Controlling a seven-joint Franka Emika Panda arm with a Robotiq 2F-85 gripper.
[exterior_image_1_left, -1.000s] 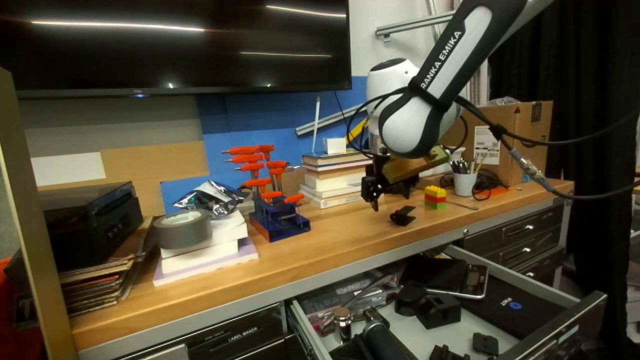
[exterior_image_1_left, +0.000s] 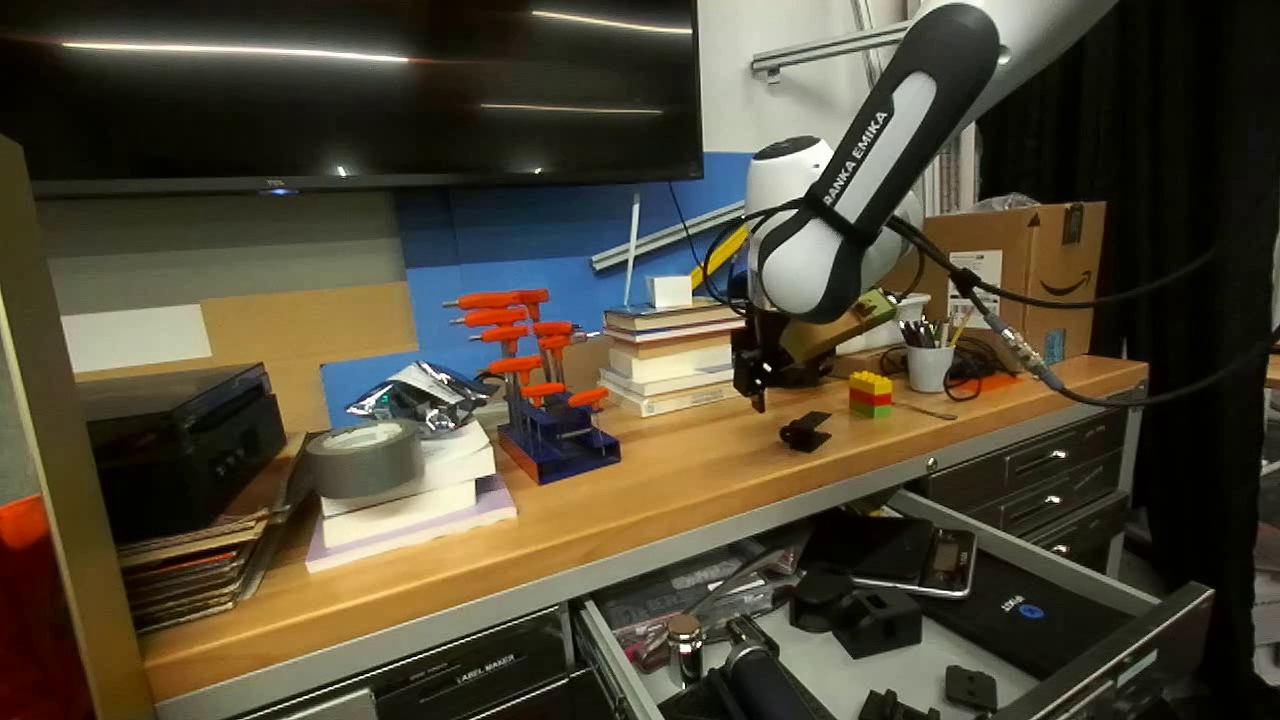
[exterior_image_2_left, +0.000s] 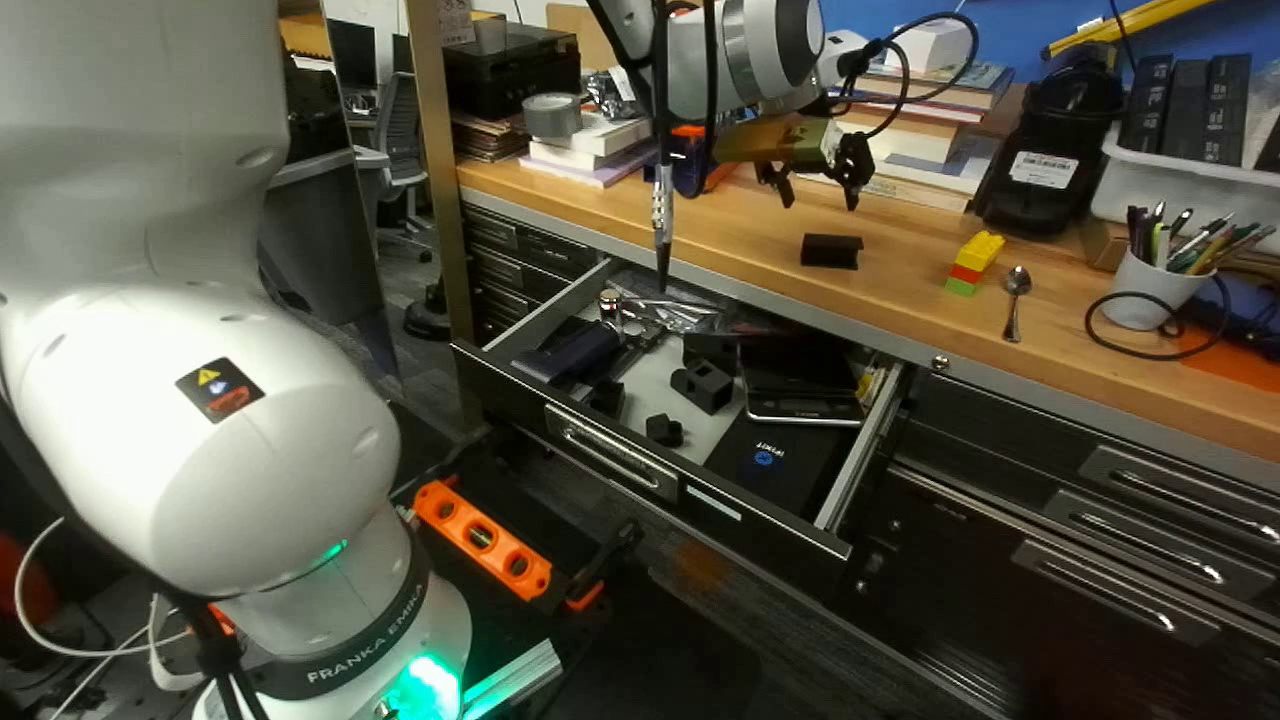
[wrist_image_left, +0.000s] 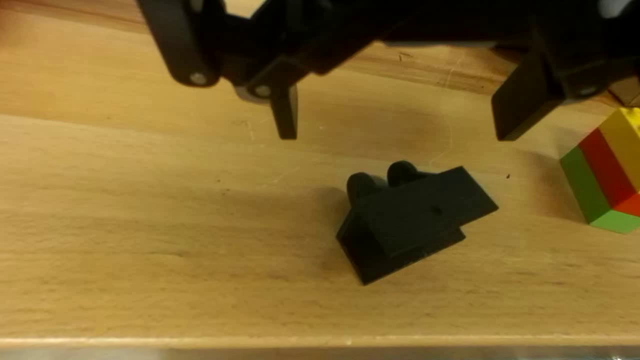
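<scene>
A small black bracket-like part (wrist_image_left: 420, 213) with two rounded lugs lies on the wooden worktop, at the centre of the wrist view. The same black part (exterior_image_2_left: 830, 251) shows near the worktop's front edge in exterior view 2, and the black part (exterior_image_1_left: 805, 432) is also seen in exterior view 1. My gripper stands open above and a little behind it, its fingers (wrist_image_left: 528, 99) wide apart with only bare wood visible between them. In exterior view 2 the gripper (exterior_image_2_left: 819, 202) hangs clear of the worktop.
A yellow, red and green block stack (exterior_image_2_left: 973, 262) stands right of the black part, then a spoon (exterior_image_2_left: 1015, 300) and pen cup (exterior_image_2_left: 1158, 282). Books (exterior_image_1_left: 672, 354) and a red-handled tool rack (exterior_image_1_left: 558, 438) are on the left. An open drawer (exterior_image_2_left: 648, 450) full of items juts out below.
My gripper has shifted slightly right and a little up in exterior view 1, and the arm's links have turned a bit. The black part and the other objects have stayed put.
</scene>
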